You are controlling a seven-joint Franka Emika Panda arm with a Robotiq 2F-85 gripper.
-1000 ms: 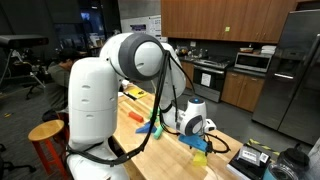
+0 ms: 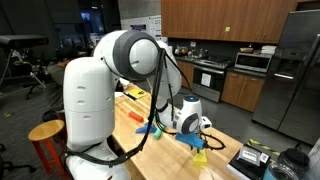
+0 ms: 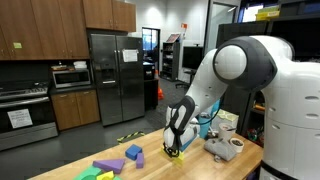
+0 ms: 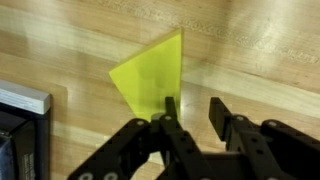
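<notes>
A flat yellow piece, like a folded note or a thin sheet, is on the wooden table in the wrist view. My gripper is over its right side with a gap between the fingers. The left finger overlaps the yellow piece's right edge in the picture, while the right finger has bare wood in front of it. Whether the fingers touch the piece cannot be told. In exterior view 1 the yellow piece shows low under the arm; the other exterior view has only a small yellow patch there.
A dark box with a pale edge lies close by on the wrist view's left. Round dark items stand at the table's right. Blue, purple and green pieces lie farther off. Wood around the yellow piece is mostly clear.
The arm stays in nearly the same place, low over the table by the yellow piece. Any finger movement is too small to make out.
</notes>
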